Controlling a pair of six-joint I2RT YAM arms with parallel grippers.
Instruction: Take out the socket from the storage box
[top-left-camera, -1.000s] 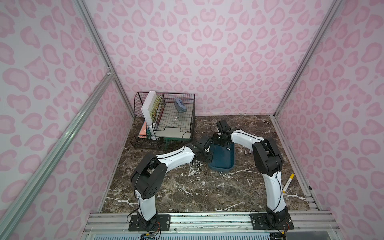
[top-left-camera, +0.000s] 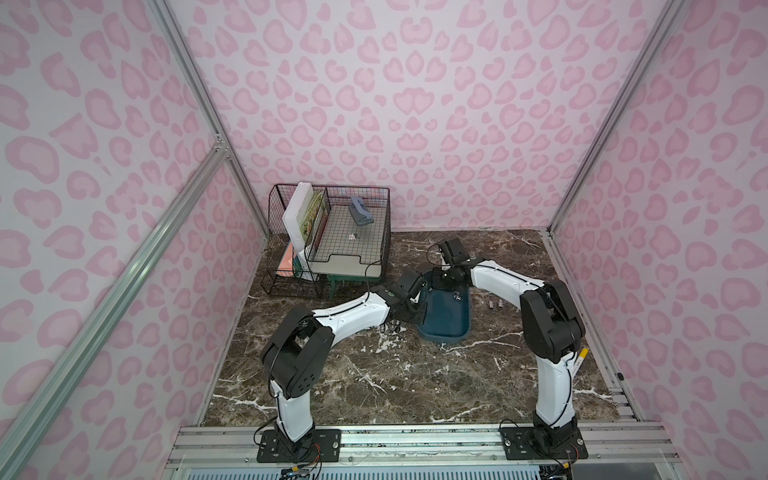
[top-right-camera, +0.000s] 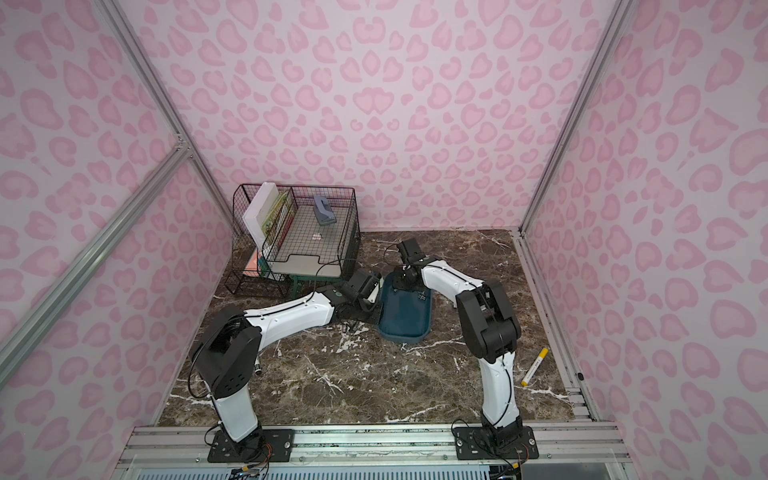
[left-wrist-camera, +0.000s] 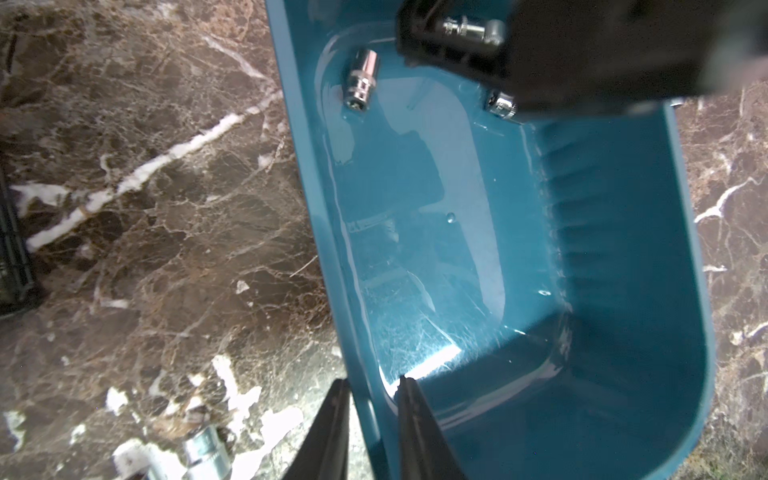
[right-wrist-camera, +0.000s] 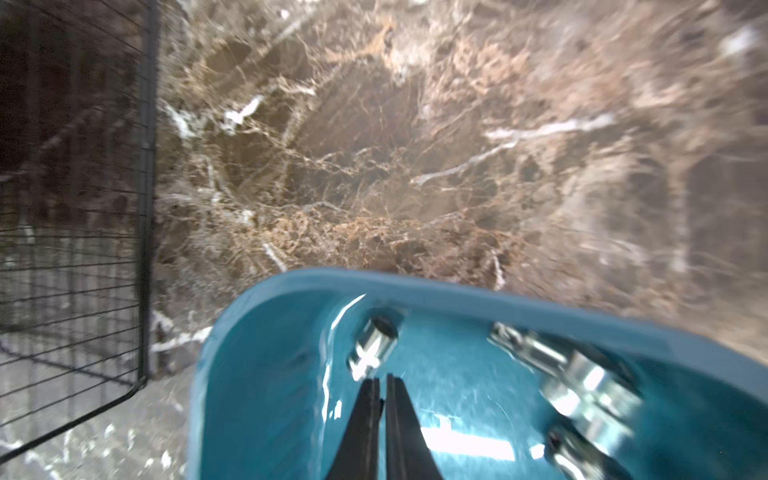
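The blue storage box (top-left-camera: 444, 324) stands mid-table with several chrome sockets, among them one by its left wall and one (right-wrist-camera: 371, 347) near a back corner in the right wrist view. My left gripper is at the box's left rim, part open, its fingers either side of the wall. My right gripper is over the box's back end, shut; its fingertips point at a socket, and there is nothing between them.
A wire rack (top-left-camera: 382, 224) with books and a grey tool stands back left. A socket (left-wrist-camera: 206, 454) lies outside the box. A yellow-capped marker (top-right-camera: 534, 366) lies at the right edge.
Just now the gripper's fingers closed without catching the socket, which still lies at the back of the blue storage box. The left arm looks the same.
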